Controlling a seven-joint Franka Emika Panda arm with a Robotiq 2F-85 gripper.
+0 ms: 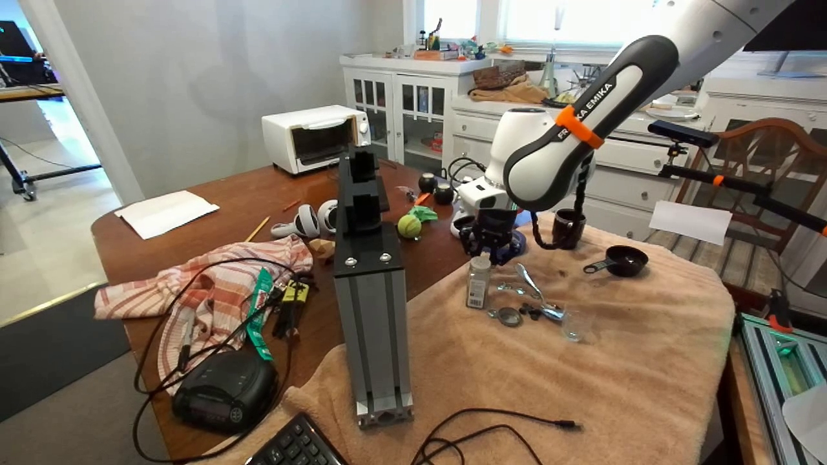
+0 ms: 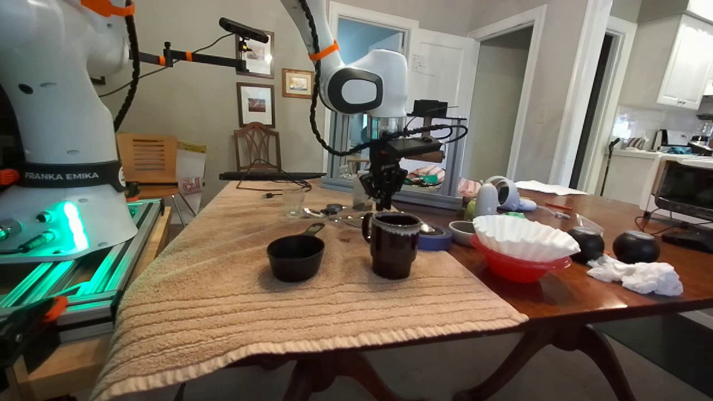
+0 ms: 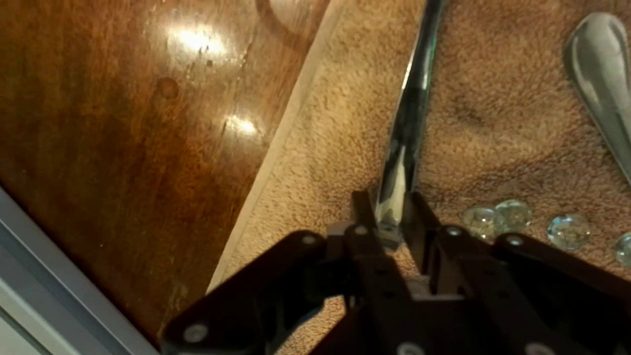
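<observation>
A long, shiny metal utensil (image 3: 408, 112) runs up from between the fingertips in the wrist view. My gripper is shut on its near end; what kind of utensil it is I cannot tell, nor whether it is clear of the towel. In exterior view 1 the gripper (image 1: 484, 252) points down just behind a clear bottle (image 1: 478, 283), which hides the tips. Exterior view 2 has the gripper (image 2: 384, 199) beyond the dark mug (image 2: 394, 247). A spoon-like metal piece (image 3: 603, 65) lies to the right, with several clear glass beads (image 3: 568, 231) below it.
A black measuring cup (image 1: 626, 261), a small clear glass (image 1: 574, 324) and a round metal lid (image 1: 509, 316) sit on the tan towel (image 1: 620, 387). An upright metal frame (image 1: 376, 333) stands nearby. The towel's front area is mostly clear.
</observation>
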